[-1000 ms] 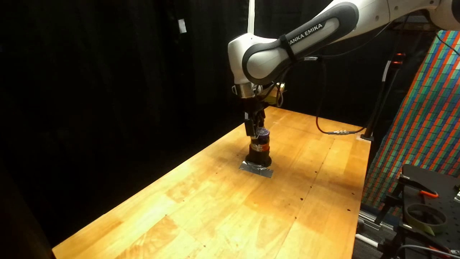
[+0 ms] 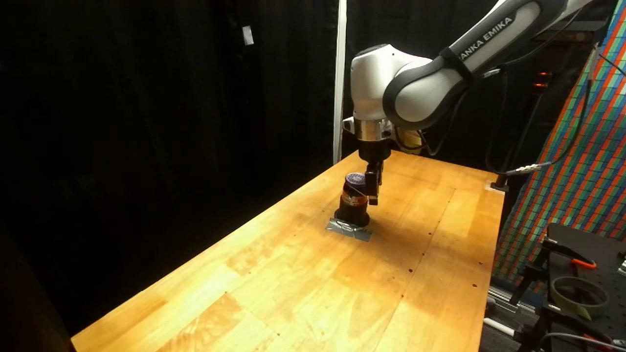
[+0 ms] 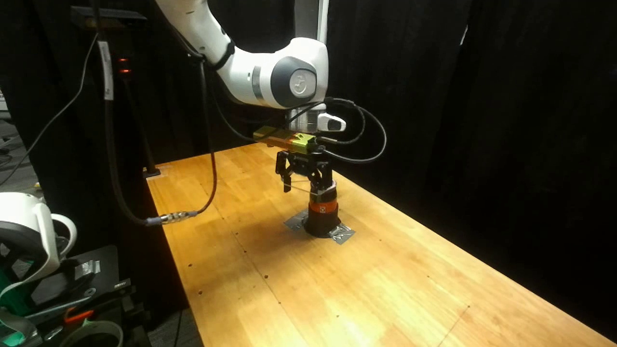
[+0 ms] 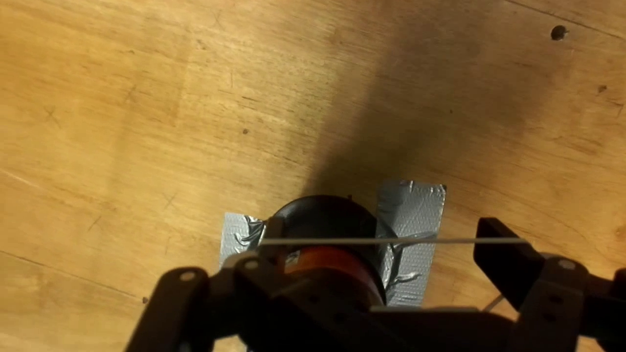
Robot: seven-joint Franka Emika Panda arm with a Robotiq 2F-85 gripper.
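A dark jar (image 2: 353, 201) with an orange label band and a purple lid (image 2: 355, 180) sits in a round black base (image 3: 321, 223), taped to the wooden table. My gripper (image 3: 301, 189) is open and low at the jar's upper part. One finger is against or very close to the jar; the other stands off to the side over bare table. In the wrist view, a thin pale band (image 4: 434, 241) stretches straight between the two fingertips, across the jar's front. The gripper's body hides the jar's top there.
Grey tape (image 4: 423, 205) flanks the base on both sides. The rest of the wooden table (image 2: 328, 281) is bare. A hanging cable (image 3: 215, 167) loops at the table's side. A dark cart (image 2: 587, 234) with a tape roll stands beyond the edge.
In exterior view 1 the arm and gripper have moved right and slightly lower, from the jar's left side to its right. The lid now appears less hidden by the gripper; the jar and base have stayed put.
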